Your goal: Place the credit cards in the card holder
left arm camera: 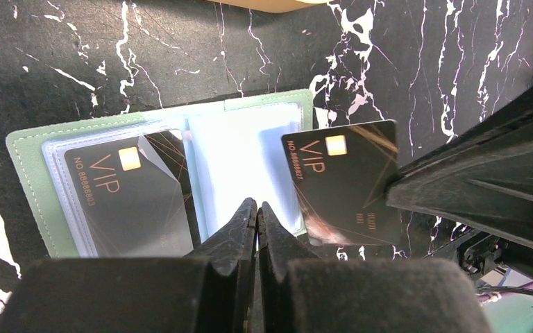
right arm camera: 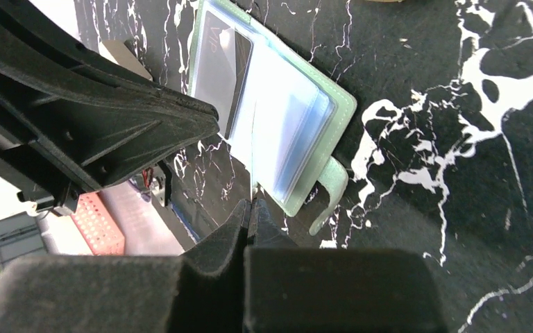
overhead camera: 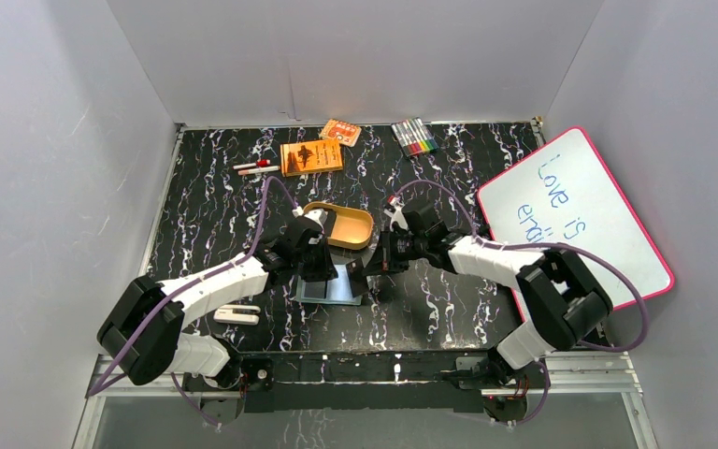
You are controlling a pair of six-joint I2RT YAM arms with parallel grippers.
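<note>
The green card holder [left arm camera: 28, 166] lies open on the table, one black VIP card [left arm camera: 118, 201] in its left clear pocket. Its right pocket [left arm camera: 243, 159] looks white and empty. A second black VIP card [left arm camera: 347, 184] overlaps the holder's right edge in the left wrist view, its far end gripped by my right gripper. That card appears nearly edge-on in the right wrist view, rising from the shut fingertips of the right gripper. My left gripper is shut over the holder's near middle, nothing showing between its fingertips.
Behind the holder stands an orange tray [overhead camera: 351, 227] with a dark item inside. Books [overhead camera: 311, 157], markers [overhead camera: 414, 137] and a whiteboard [overhead camera: 570, 220] lie farther off. A white object [overhead camera: 236, 314] rests left of the holder. Bare table lies right of the right gripper.
</note>
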